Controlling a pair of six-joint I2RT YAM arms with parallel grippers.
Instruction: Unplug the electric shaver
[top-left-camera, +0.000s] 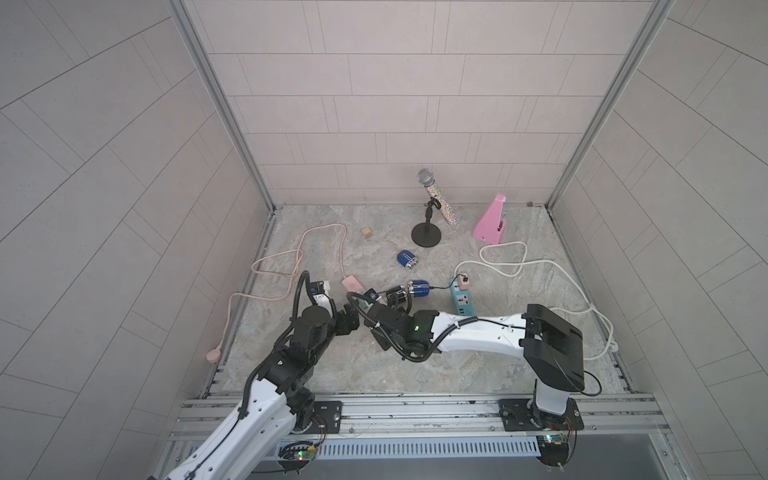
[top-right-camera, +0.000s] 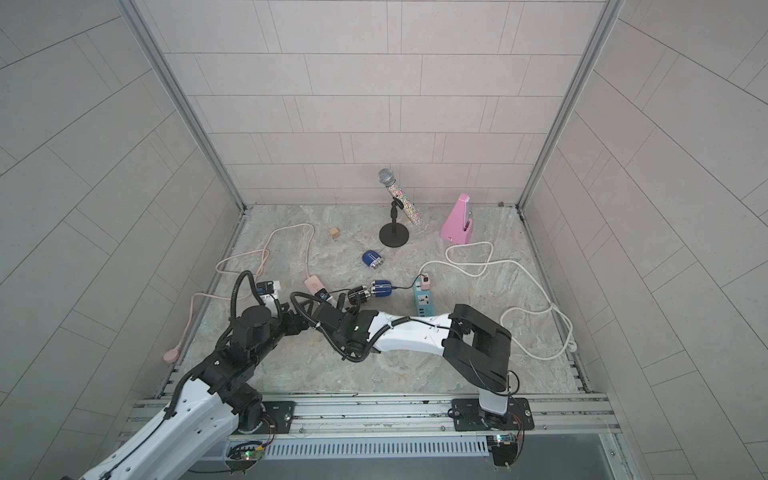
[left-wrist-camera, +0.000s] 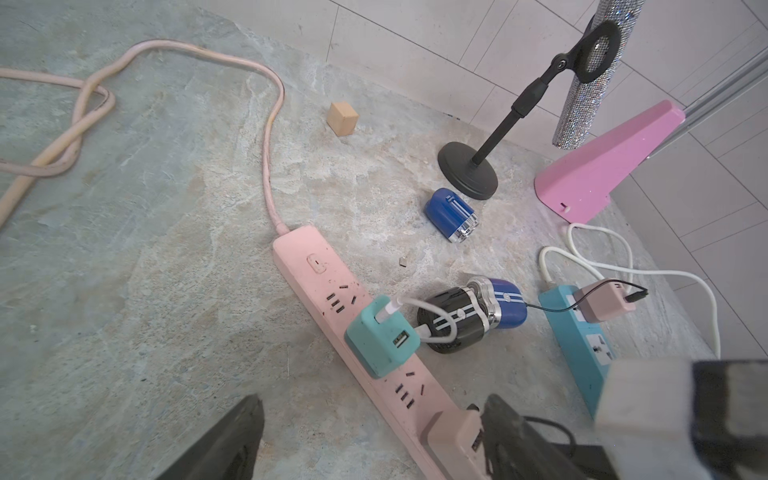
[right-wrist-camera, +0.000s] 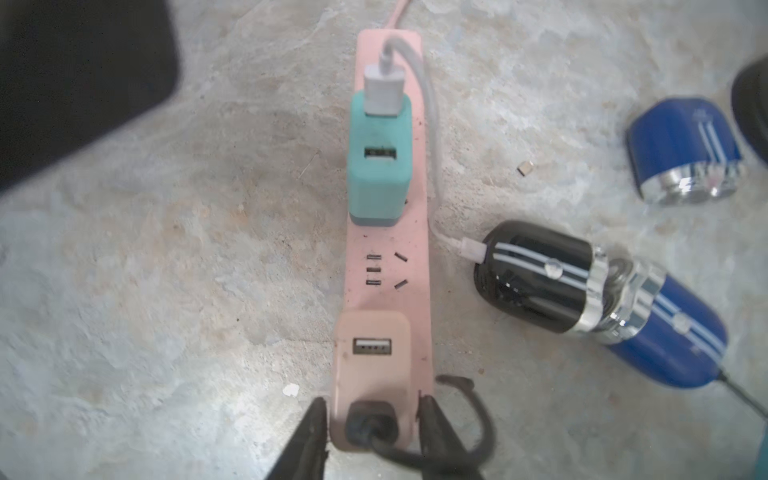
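The pink power strip (right-wrist-camera: 387, 248) carries a teal adapter (right-wrist-camera: 379, 168) with a white cable running to the black shaver (right-wrist-camera: 536, 280), which lies against a blue shaver (right-wrist-camera: 664, 320). At its near end sits a beige adapter (right-wrist-camera: 372, 376) with a black plug. My right gripper is open, its fingers either side of that adapter and plug; whether they touch is unclear. My left gripper stands open left of the right one, over the strip's near end, its blurred fingertips low in its wrist view.
A blue strip (left-wrist-camera: 572, 336) with adapter and white cable lies right. Behind are a loose blue piece (top-left-camera: 406, 259), microphone stand (top-left-camera: 425, 235), pink upright object (top-left-camera: 488, 228) and wooden block (top-left-camera: 366, 233). The left floor holds only pink cable.
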